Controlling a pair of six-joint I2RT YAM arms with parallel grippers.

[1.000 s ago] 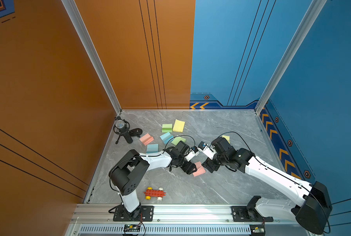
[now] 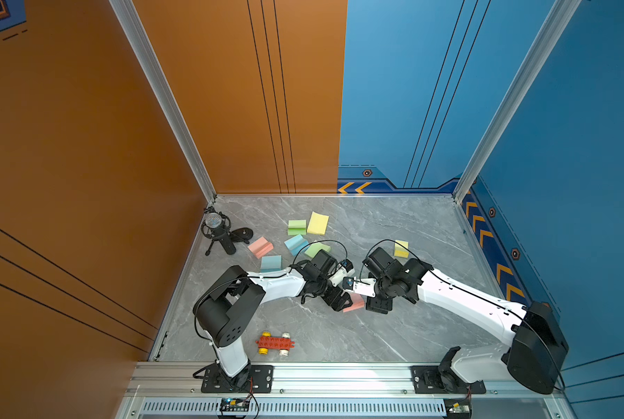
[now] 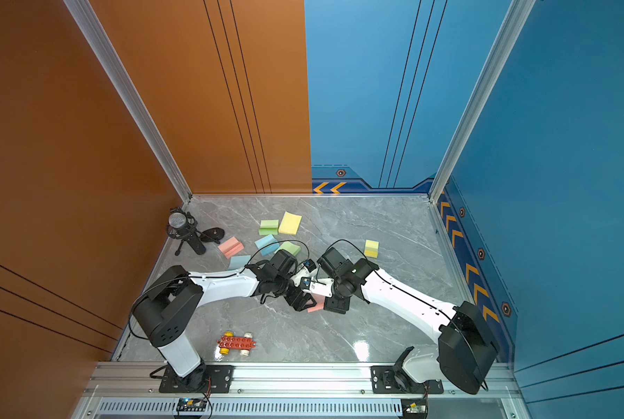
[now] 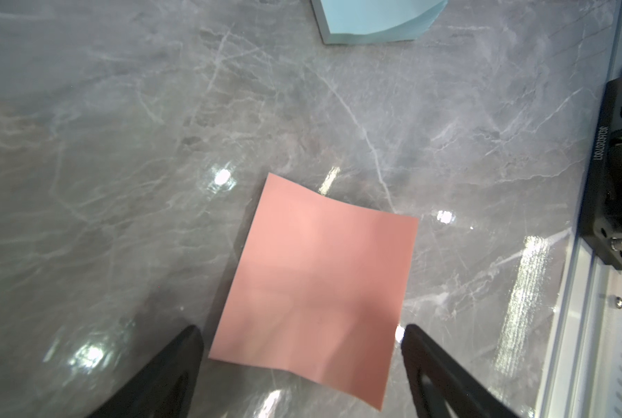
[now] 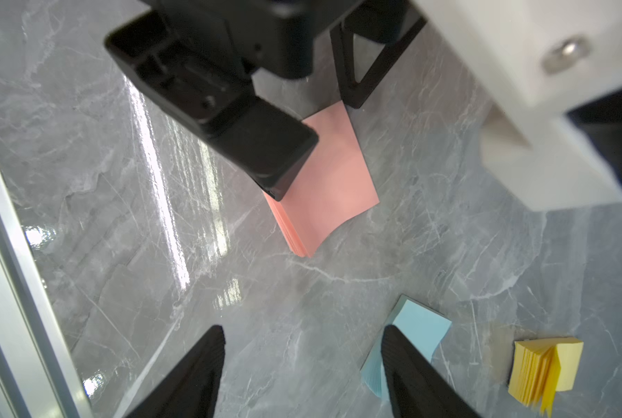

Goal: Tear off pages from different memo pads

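A pink memo pad (image 5: 338,174) lies on the table between the two arms, its layered edge showing in the right wrist view. My left gripper hangs over one end of this pad (image 4: 317,278), fingers apart on either side of it and no grip showing. From the right, my right gripper has its fingers spread above bare table, with the pink pad farther off. A light blue pad (image 5: 423,326) is partly hidden behind one right finger. Also in the right wrist view is a yellow pad (image 5: 540,369). The arms cover part of the pink pad from above.
Pads and sheets in several colours, including a light blue one (image 2: 271,263) and a yellow sheet (image 2: 318,223), lie behind the left arm. A microphone (image 2: 217,227) stands at the back left. A red toy car (image 2: 275,343) sits at the front left. The front middle is free.
My right arm has swung leftward, bringing its gripper nearer the pink pad and the left gripper. The left arm looks nearly still, and the pads keep their places.
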